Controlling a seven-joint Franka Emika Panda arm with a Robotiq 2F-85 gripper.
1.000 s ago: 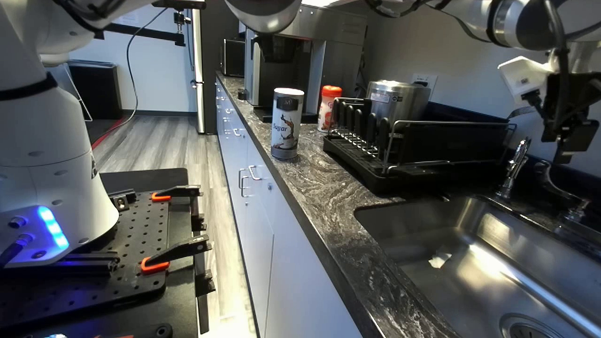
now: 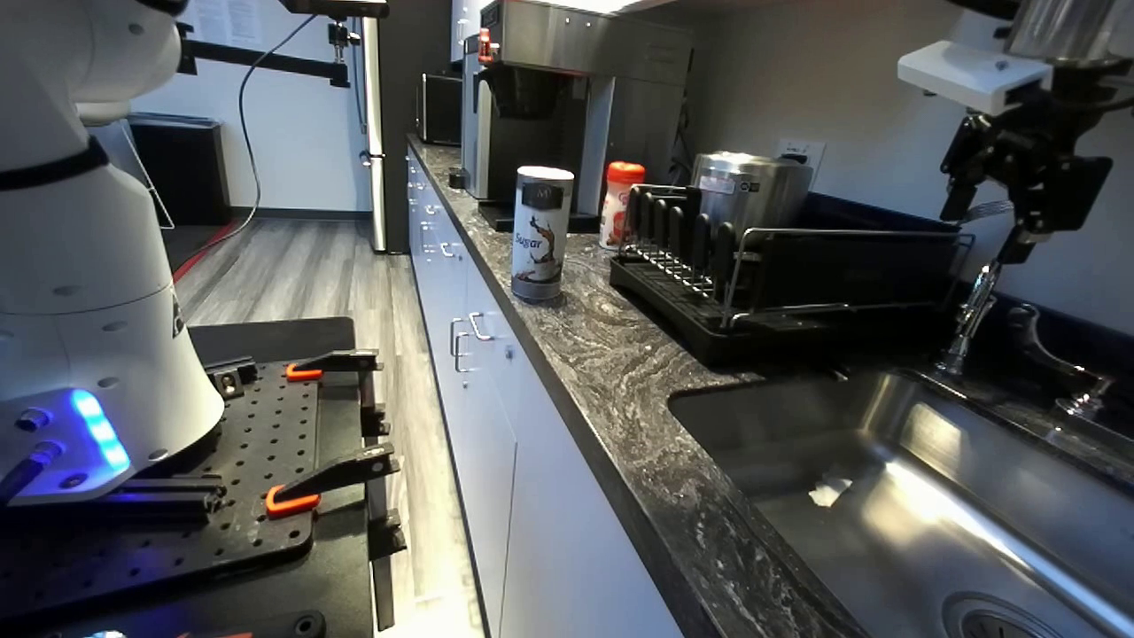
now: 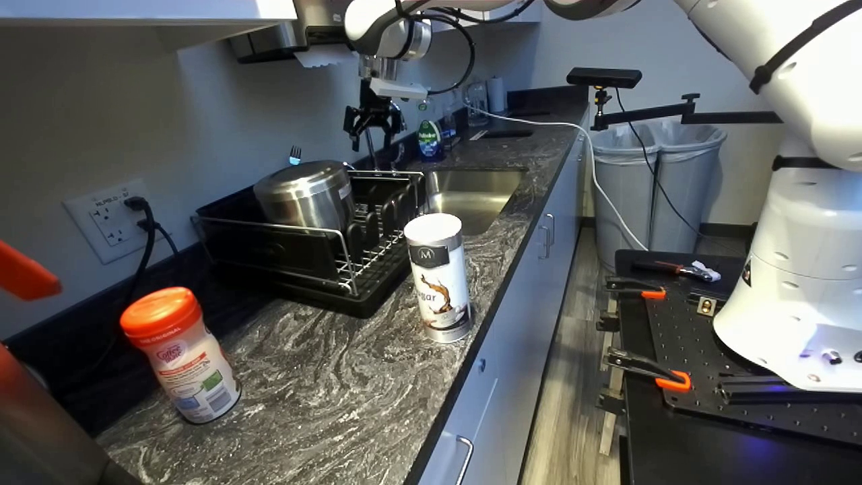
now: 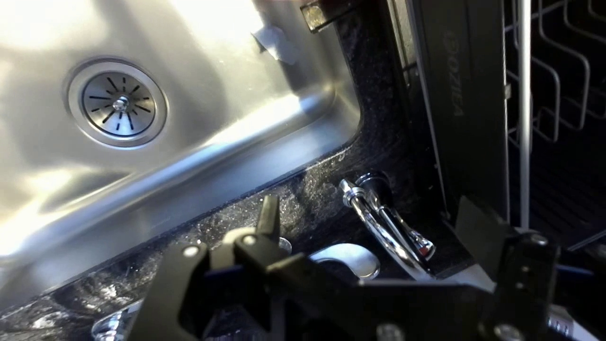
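Observation:
My gripper (image 3: 373,139) hangs open near the back wall, beyond the dish rack's sink-side end. In the wrist view its fingers (image 4: 478,232) stand wide apart on either side of the chrome faucet (image 4: 386,227), with nothing held. The faucet appears below the gripper; whether they touch I cannot tell. The black dish rack (image 2: 872,266) holds a steel pot (image 3: 311,198), and a fork's tines (image 3: 295,153) show behind the pot. A scrap of white material (image 4: 276,44) lies in the steel sink (image 4: 187,74).
On the counter (image 2: 617,340) stand a sugar canister (image 2: 542,239) near the front edge and a red-lidded creamer bottle (image 3: 182,356). A curved faucet handle (image 2: 1047,346) rises behind the sink. A green dish-soap bottle (image 3: 429,139) stands near the back.
In exterior view 1 my gripper has moved left, toward the dish rack, and turned. The arm's elbow has left the top of the view. The counter items have not moved.

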